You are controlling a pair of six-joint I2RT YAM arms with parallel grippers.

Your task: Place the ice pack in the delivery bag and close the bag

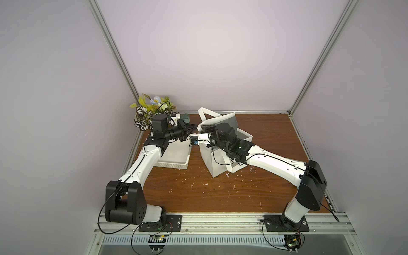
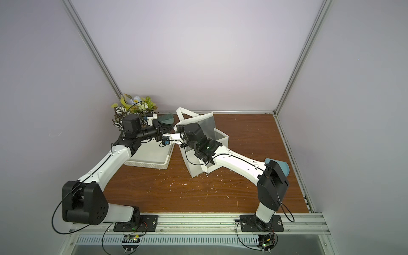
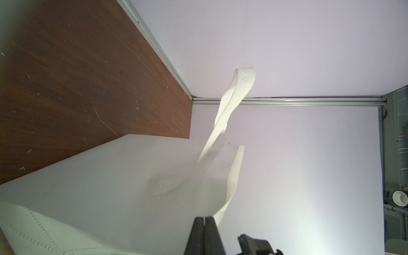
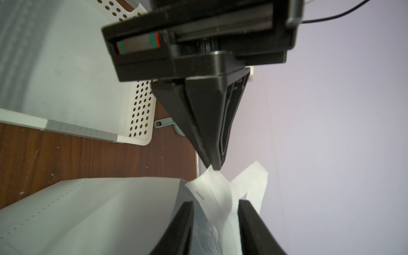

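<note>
The white delivery bag (image 1: 210, 161) stands open mid-table, its grey-lined top raised at the back with straps (image 3: 231, 93) up. My left gripper is shut at the bag's left upper edge; in the right wrist view its tips touch a white flap corner (image 4: 212, 187), and whether they pinch it is unclear. My right gripper is over the bag with fingers part open, the flap behind them. A blue pad (image 2: 278, 163), possibly the ice pack, lies at the table's right, mostly behind the right arm.
A white basket (image 1: 172, 159) sits left of the bag, with a flower plant (image 1: 146, 106) behind it. The table's front and back right are clear.
</note>
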